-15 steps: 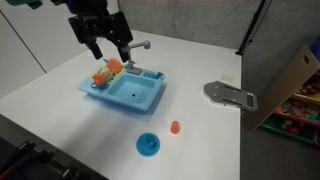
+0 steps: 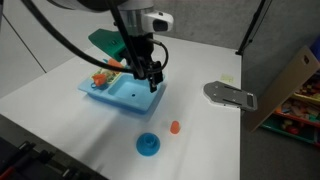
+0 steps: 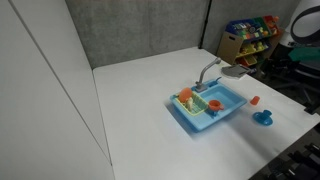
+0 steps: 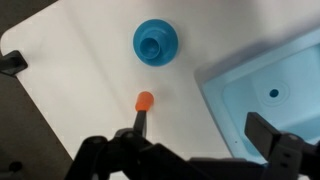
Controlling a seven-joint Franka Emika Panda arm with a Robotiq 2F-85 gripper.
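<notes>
My gripper is open, its two dark fingers wide apart in the wrist view with nothing between them. In exterior view 1 the gripper (image 2: 147, 78) is above the light-blue toy sink (image 2: 138, 100), partly hiding it. On the white table in front of the sink sits a round blue piece (image 2: 148, 144) with a smaller round part in its middle. A small orange object (image 4: 145, 101) lies apart from it, close to the left finger in the wrist view.
A rack with orange and other coloured pieces (image 3: 186, 97) sits at one end of the sink, which has a grey faucet (image 3: 208, 73). A grey board (image 2: 230, 95) lies farther right. Beyond the table stands a shelf of toys (image 3: 248, 38). The table's front is mostly bare.
My arm has swung right in exterior view 1, from over the rack end to over the sink, and the gripper now appears larger. The objects on the table have not moved.
</notes>
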